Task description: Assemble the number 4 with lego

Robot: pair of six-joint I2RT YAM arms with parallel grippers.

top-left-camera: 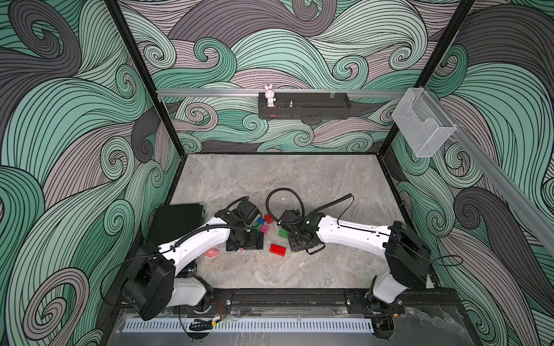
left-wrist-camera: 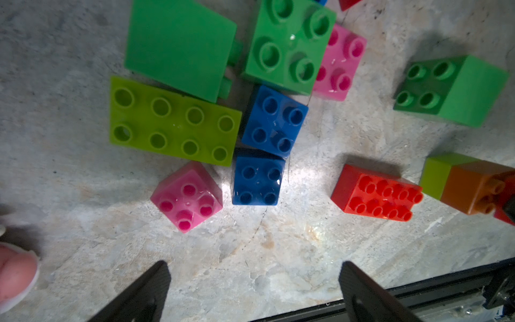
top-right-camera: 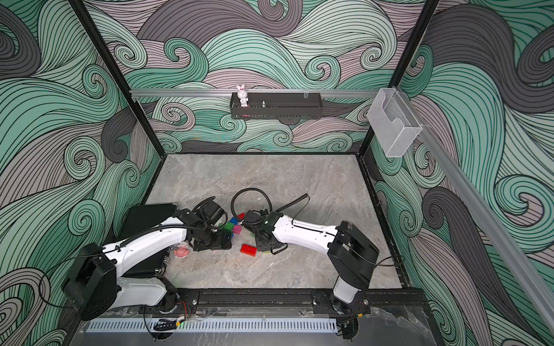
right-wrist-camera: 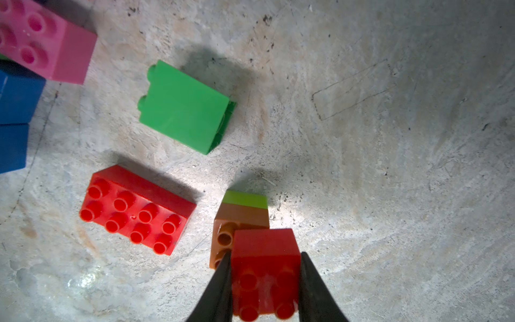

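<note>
In the right wrist view my right gripper is shut on a small red brick (right-wrist-camera: 265, 244). That brick overlaps an orange brick (right-wrist-camera: 241, 215) with a lime green one (right-wrist-camera: 245, 198) against it; whether red and orange touch, I cannot tell. A larger red brick (right-wrist-camera: 136, 212) lies to their left, and a green brick (right-wrist-camera: 185, 107) rests beyond. My left gripper is open over bare table, nothing between its fingers. Ahead of it in the left wrist view are a pink brick (left-wrist-camera: 187, 196), a blue brick (left-wrist-camera: 258, 179) and a long lime brick (left-wrist-camera: 174, 120).
More bricks crowd past the blue one, among them a second blue brick (left-wrist-camera: 274, 118), a studded green one (left-wrist-camera: 289, 45) and a green one on its side (left-wrist-camera: 179, 48). A pink object (top-left-camera: 211, 252) sits beside the left arm. The far table (top-left-camera: 288, 173) is clear.
</note>
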